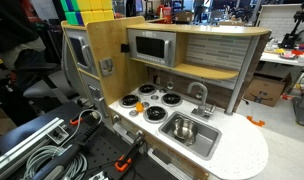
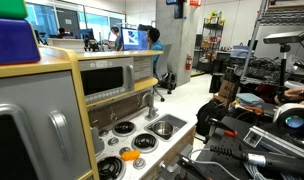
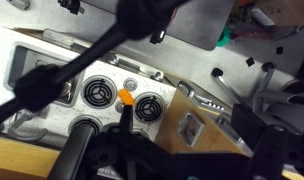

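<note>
A small orange object (image 1: 140, 106) rests among the stove burners (image 1: 155, 114); the wrist view shows the same orange object (image 3: 126, 97) between two burners. A metal pot (image 1: 185, 132) sits in the sink (image 1: 192, 137), beside the faucet (image 1: 200, 98). My gripper is open, with its dark fingers (image 3: 122, 142) spread wide and nothing held between them. It hangs above the front of the toy kitchen, apart from the orange object. In the wrist view a dark cable or arm part covers much of the sink.
A microwave (image 1: 150, 47) stands on the shelf above the stove, and a tall wooden cabinet (image 1: 110, 70) closes off the left side. White counter (image 1: 237, 150) lies bare to the right of the sink. Loose cables (image 1: 42, 158) lie around the arm's base.
</note>
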